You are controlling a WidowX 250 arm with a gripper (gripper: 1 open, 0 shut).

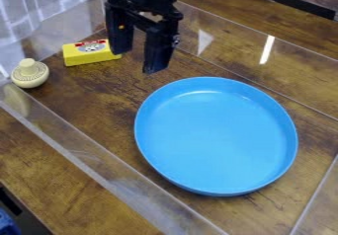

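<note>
My black gripper (140, 43) hangs over the wooden table at the upper middle, above and behind a large blue plate (215, 136). It stands open, with nothing seen between its fingers. A small yellow box (91, 52) with a red and white label lies left of the gripper, partly close behind it. A pale, round, mushroom-like object (30, 73) sits at the far left.
A clear panel edge runs along the lower left and another at the right. The wooden surface is bare at the upper right and around the lower left.
</note>
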